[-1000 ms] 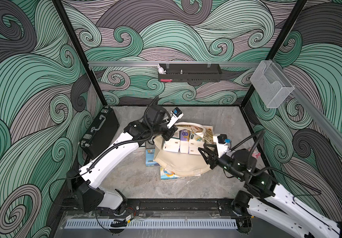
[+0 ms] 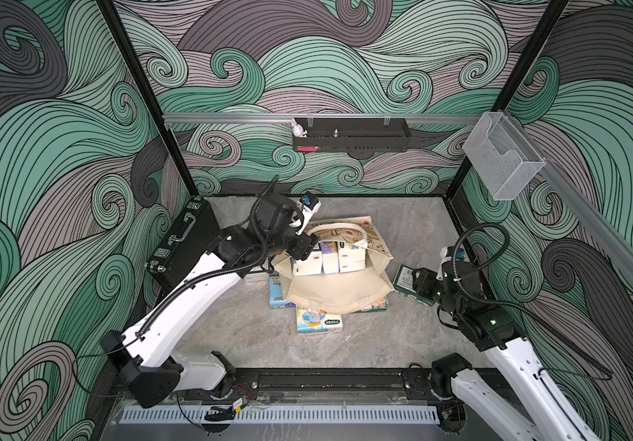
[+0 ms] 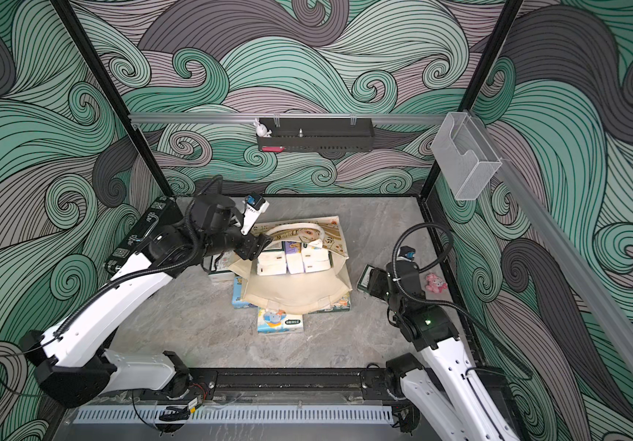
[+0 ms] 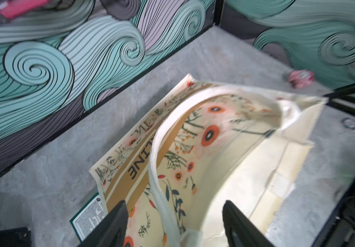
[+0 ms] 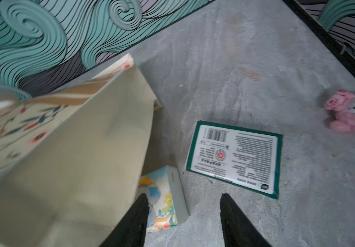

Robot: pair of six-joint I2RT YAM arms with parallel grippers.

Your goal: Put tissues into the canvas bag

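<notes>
The open canvas bag (image 2: 338, 292) lies mid-table holding white and purple tissue packs (image 2: 307, 264). My left gripper is open over its rear left, with the white handle (image 4: 161, 135) between and beyond the fingertips. My right gripper is part open at the bag's right, above the table by a green-edged pack; nothing shows held. A green-edged pack (image 5: 235, 158) lies label up there. More packs lie around the bag, such as a colourful one (image 2: 318, 322) at the front and a blue one (image 2: 279, 294) at the left.
A black case (image 2: 184, 239) stands at the left edge. A pink plush toy (image 3: 435, 282) lies at the right edge. A black tray (image 2: 349, 143) and a wire basket (image 2: 502, 154) hang on rails. The back of the table is mostly clear.
My right gripper has moved rightward from over the bag to beside it, uncovering the pack there. My left arm and the bag have shifted left.
</notes>
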